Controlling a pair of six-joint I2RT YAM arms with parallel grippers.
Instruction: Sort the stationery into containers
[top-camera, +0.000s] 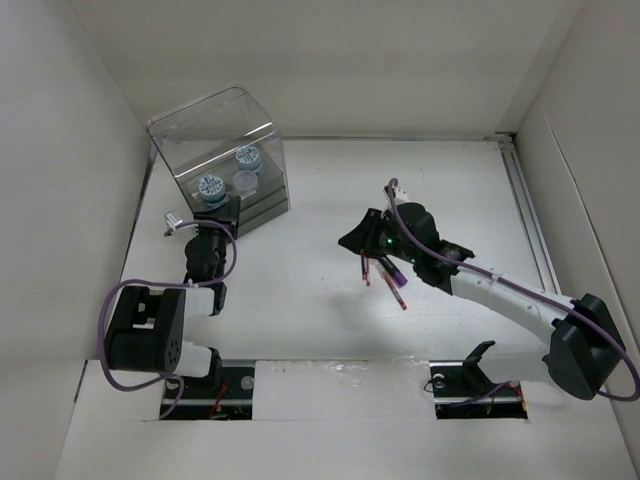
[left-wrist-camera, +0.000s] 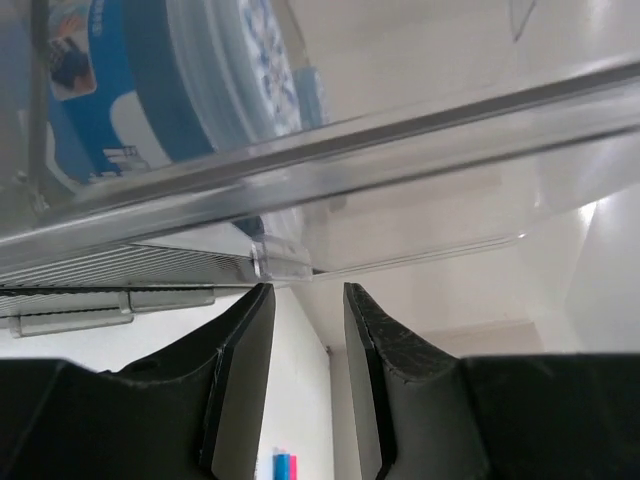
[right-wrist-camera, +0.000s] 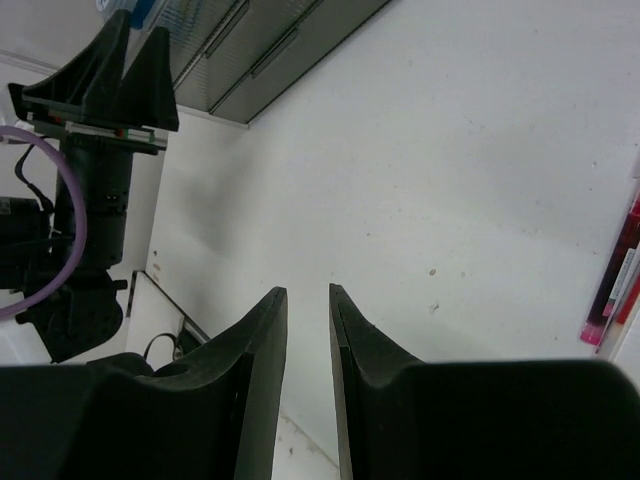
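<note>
A clear acrylic case (top-camera: 216, 130) at the back left holds blue-lidded round tubs (top-camera: 211, 188). My left gripper (top-camera: 222, 212) is at the case's front edge; in the left wrist view its fingers (left-wrist-camera: 230, 380) stand a little apart with nothing between them, just below a clear rim. Pens and markers (top-camera: 392, 280) lie on the table under and beside my right gripper (top-camera: 352, 243); they also show at the right of the right wrist view (right-wrist-camera: 618, 275). The right gripper's fingers are part open, with nothing between them.
The white table (top-camera: 300, 280) is clear between the two arms and at the back right. Walls and metal rails bound it at the sides and back.
</note>
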